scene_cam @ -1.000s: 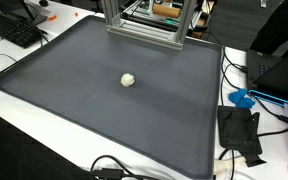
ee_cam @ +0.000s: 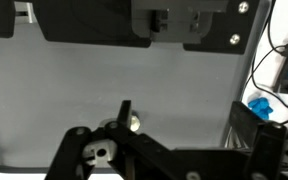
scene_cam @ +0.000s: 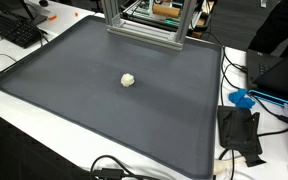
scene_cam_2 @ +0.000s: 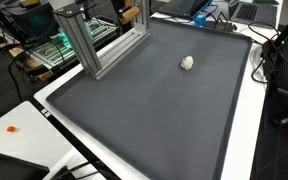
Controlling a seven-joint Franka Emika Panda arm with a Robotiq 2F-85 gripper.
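A small, pale cream lump [scene_cam: 128,80] lies on the dark grey mat [scene_cam: 84,110], near its middle in exterior view 1. The same lump [scene_cam_2: 187,63] is toward the far right part of the mat in exterior view 2. In the wrist view my gripper is open over the mat, its dark fingers wide apart and mostly bare grey surface between them. There the pale lump [ee_cam: 135,123] peeks out beside the left finger, partly hidden by it. Neither exterior view clearly shows the gripper.
A metal frame [scene_cam_2: 114,52] stands at one edge of the mat. Beside the mat are a blue crumpled item [scene_cam: 241,99], a black pouch-like item [scene_cam: 239,130] and loose cables. A keyboard [scene_cam: 14,29] sits beyond the opposite side. Most of the mat is clear.
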